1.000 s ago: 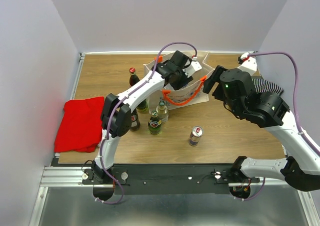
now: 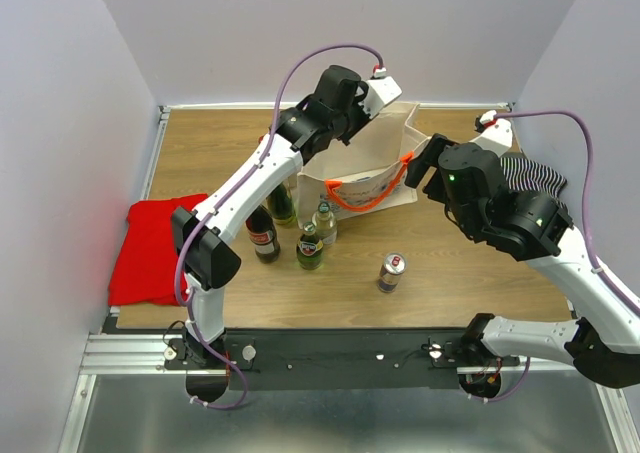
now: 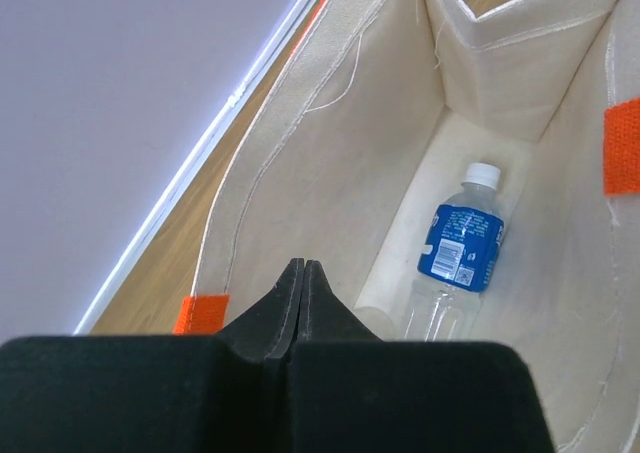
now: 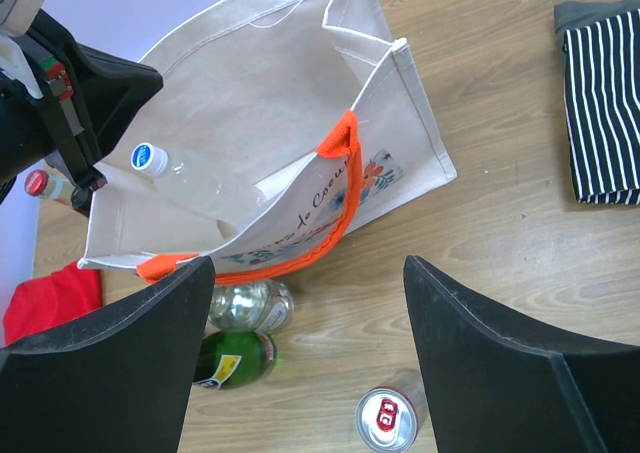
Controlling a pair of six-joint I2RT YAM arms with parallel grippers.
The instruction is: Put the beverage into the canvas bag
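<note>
The canvas bag (image 2: 395,138) stands open at the back middle of the table, with orange handles. Inside it, the plastic water bottle with blue label (image 3: 462,245) lies on the floor in the left wrist view, its white cap pointing away. A second clear bottle (image 4: 200,185) with a blue-topped cap leans inside, seen in the right wrist view. My left gripper is over the bag's opening, fingertips together and nothing between them. My right gripper stands open and empty to the bag's right.
In front of the bag are a clear bottle (image 2: 325,223) and a green bottle (image 2: 309,248); a dark bottle (image 2: 262,235) stands left of them. A can (image 2: 391,272) stands nearer the front. A red cloth (image 2: 150,253) lies left, a striped cloth (image 2: 535,176) right.
My left gripper rose up and back-left out of the bag. The bottle now lies lower inside. The right arm stayed put.
</note>
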